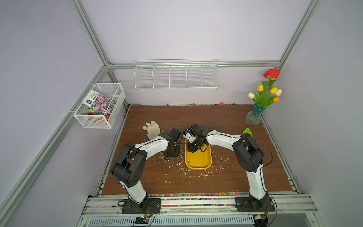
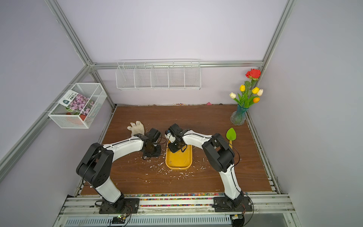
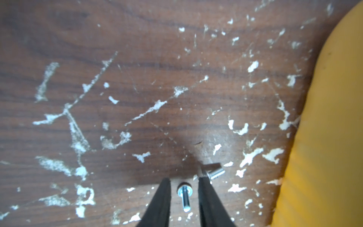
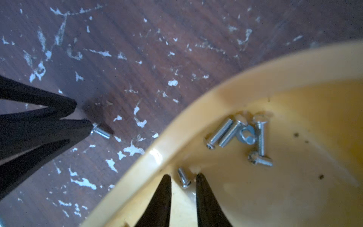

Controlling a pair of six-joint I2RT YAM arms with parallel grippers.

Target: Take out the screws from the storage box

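The yellow storage box (image 1: 198,163) stands mid-table. On its floor in the right wrist view lie several silver screws (image 4: 261,137), bunched near the far wall. A single small screw (image 4: 183,177) is near the left wall, in line with the parted fingers of my right gripper; contact cannot be made out. Left of the box, a screw (image 3: 185,198) on the table shows in the gap of my part-open left gripper. Another screw (image 3: 215,172) lies just to its right. Neither gripper visibly has anything clamped.
White scraps or scuffs (image 1: 177,166) mark the wood around the box. A pale glove (image 1: 152,129) lies behind my left arm, and a flower vase (image 1: 253,116) stands at the back right. Both grippers are close together at the box's left side.
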